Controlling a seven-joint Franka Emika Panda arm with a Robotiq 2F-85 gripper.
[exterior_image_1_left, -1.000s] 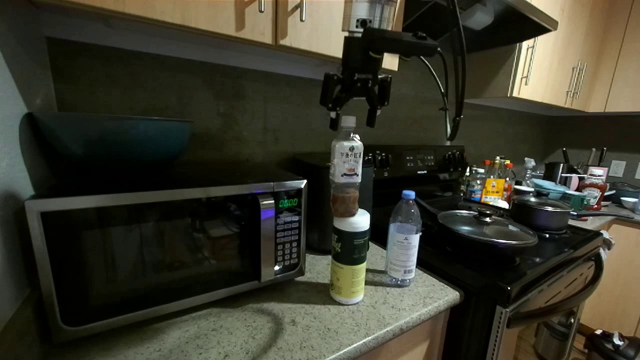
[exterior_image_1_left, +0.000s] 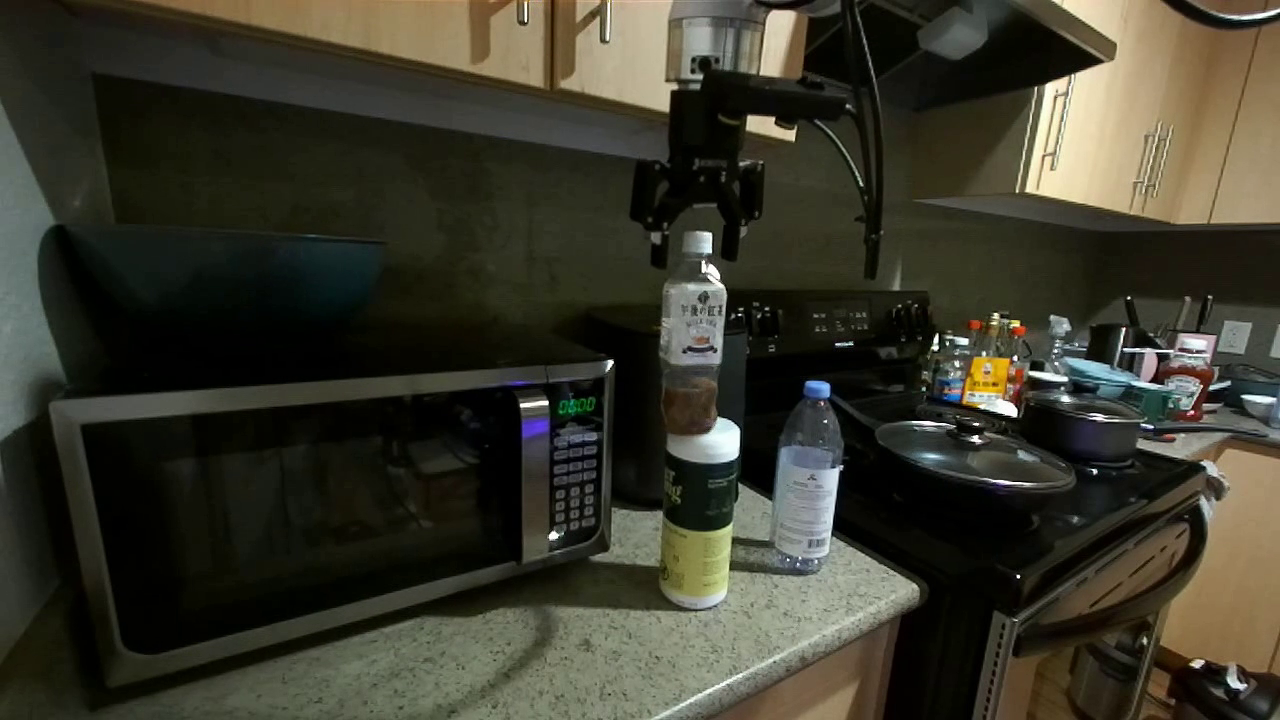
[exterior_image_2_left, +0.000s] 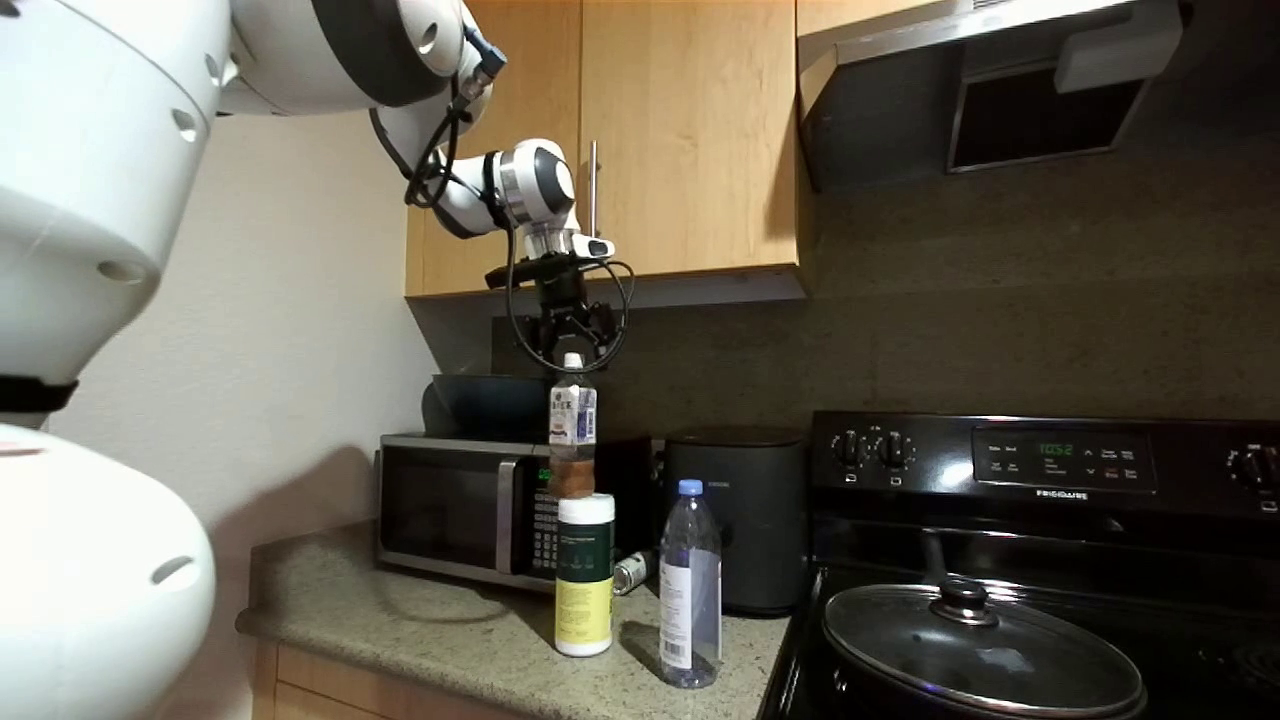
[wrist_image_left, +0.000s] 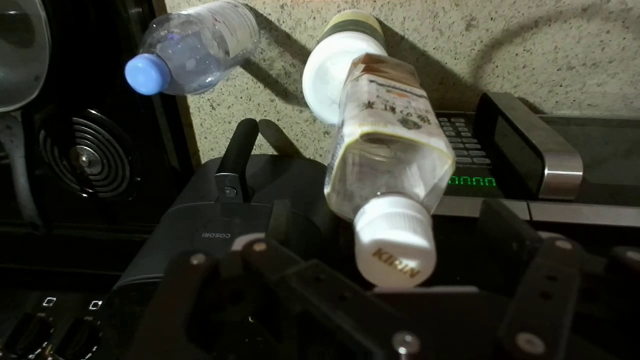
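A clear bottle (exterior_image_1_left: 693, 324) with a white cap (exterior_image_1_left: 696, 242) and brownish lower part stands upright on the lid of a green-and-yellow canister (exterior_image_1_left: 698, 516). The canister rests on the counter near the microwave's right end. Over the bottle, my gripper (exterior_image_1_left: 695, 250) points down and is open, its fingertips on either side of the cap with gaps showing. From the wrist view, the bottle cap (wrist_image_left: 396, 240) lies between the spread fingers, and neither finger visibly presses on it. To the right of the canister stands a second bottle (exterior_image_1_left: 806, 480) with a blue cap.
The microwave (exterior_image_1_left: 312, 504) is on the left, carrying a dark teal bowl (exterior_image_1_left: 228, 276). A black air fryer (exterior_image_2_left: 735, 522) stands behind the bottles, with a can (exterior_image_2_left: 630, 572) lying near it. The stove with a lidded pan (exterior_image_1_left: 974, 454) is to the right. Bare counter lies in front.
My gripper has shifted slightly left and down, so it sits more centred over the bottle cap. Its cables swung left. The bottles and canister have stayed in place.
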